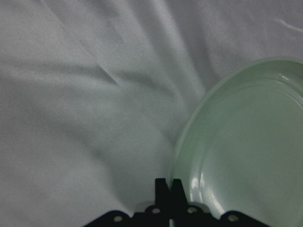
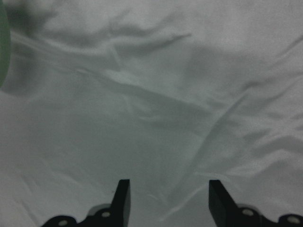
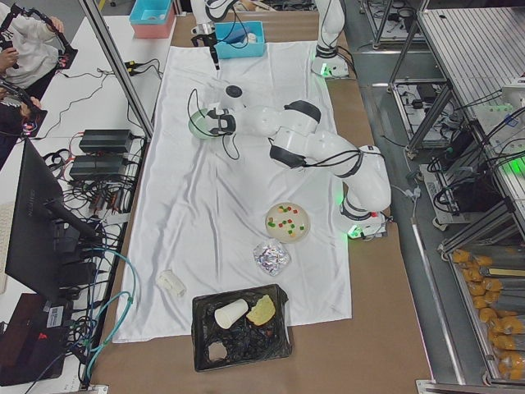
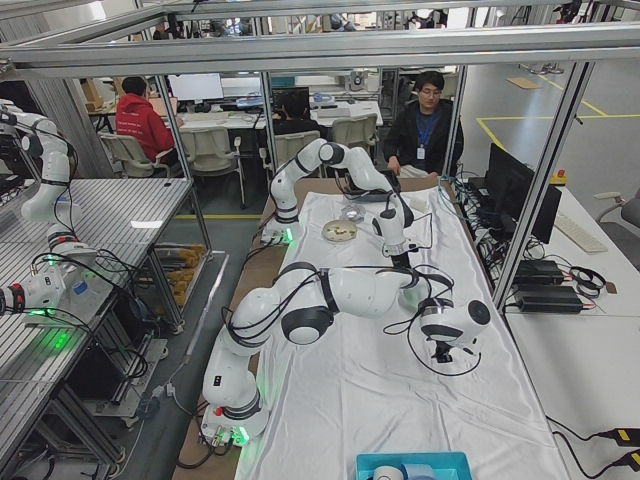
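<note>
A pale green plate (image 1: 241,142) lies on the white cloth, partly hidden by an arm in the camera left view (image 3: 199,125). My left gripper is at the plate's near-left rim, fingers almost together; whether the rim is between them is unclear. My right gripper stands open over bare cloth, nothing between its fingers, with a sliver of green at the upper left of its view.
A dish of coloured cubes (image 3: 287,231), crumpled foil (image 3: 271,258) and a white object (image 3: 171,282) lie on the cloth. A black tray (image 3: 200,328) and a blue bin (image 3: 239,49) stand at opposite ends.
</note>
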